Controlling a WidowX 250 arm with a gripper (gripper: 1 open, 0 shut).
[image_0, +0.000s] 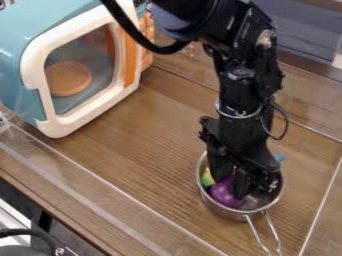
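A metal strainer (259, 212) with a wire handle stands on the wooden table at the right. In it lie a purple round object (223, 195) and a yellow-green object (207, 177), with a bit of blue at the back right. My black gripper (238, 175) reaches down into the strainer over these objects, hiding part of them. I cannot tell whether its fingers are open or holding something.
A toy microwave (47, 30) in light blue and white, with an orange disc inside, stands at the upper left. The middle and left of the wooden table (120, 170) are clear. A grey wall runs along the back right.
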